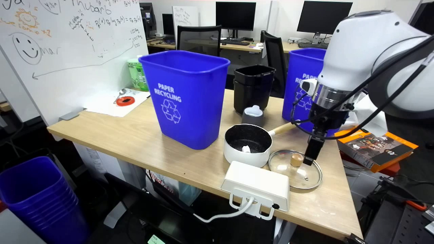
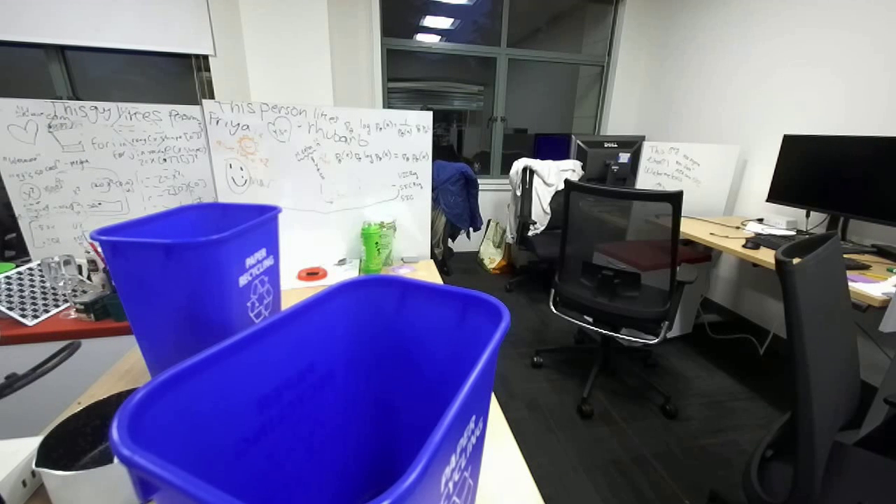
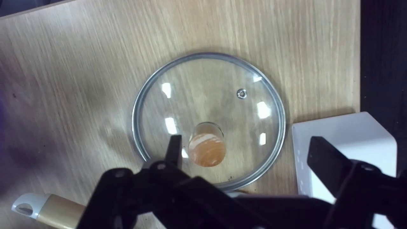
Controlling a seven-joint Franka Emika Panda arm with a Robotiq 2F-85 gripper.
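A round glass lid [image 3: 280, 114] with a metal rim lies flat on the table, its wooden knob [image 3: 207, 150] pointing up. My gripper is over the lid, open, with nothing held. In the wrist view the knob appears between the spread fingers, much closer to the left one. Exterior view 1 shows the dark fingers [image 1: 312, 149] low beside the knob; whether they touch the lid I cannot tell. A white saucepan [image 1: 245, 156] with a dark inside and a small white object in it stands left of the lid, its wooden handle [image 1: 283, 128] reaching back right.
A white power box [image 1: 260, 181] sits at the table's front edge, close to saucepan and lid. Blue recycling bins [image 1: 189, 109] stand at the left and behind the arm. A grey cup [image 1: 253, 117] and black bin [image 1: 253, 89] are behind the saucepan. The front-left tabletop is clear.
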